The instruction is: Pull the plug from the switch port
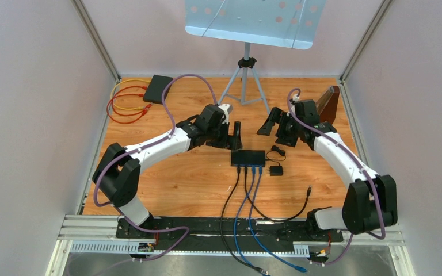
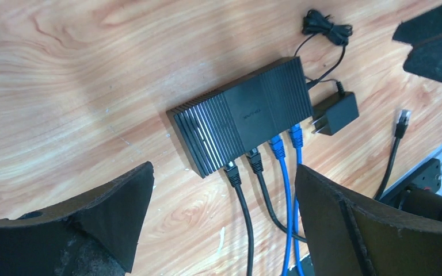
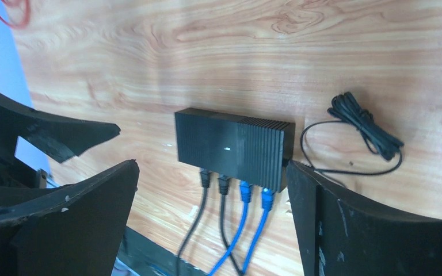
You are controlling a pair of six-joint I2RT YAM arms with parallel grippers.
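Note:
The black switch (image 1: 248, 158) lies flat on the wooden table, ribbed along its top in the left wrist view. Two black plugs (image 2: 231, 171) and two blue plugs (image 2: 277, 147) sit side by side in the ports on its front edge. Over the table at the switch's back left, my left gripper (image 1: 232, 138) stands open, its fingers (image 2: 115, 207) wide apart and nothing held. Behind and to the right of the switch is my right gripper (image 1: 271, 134), also open and empty. Neither holds the switch or a cable.
A power adapter (image 1: 276, 171) and a bundled cord (image 1: 278, 150) lie right of the switch. One black cable's free end (image 1: 309, 190) rests at front right. A dark box (image 1: 158, 89), looped cables (image 1: 128, 103), a metronome (image 1: 328, 104) and a stand (image 1: 244, 86) are farther back.

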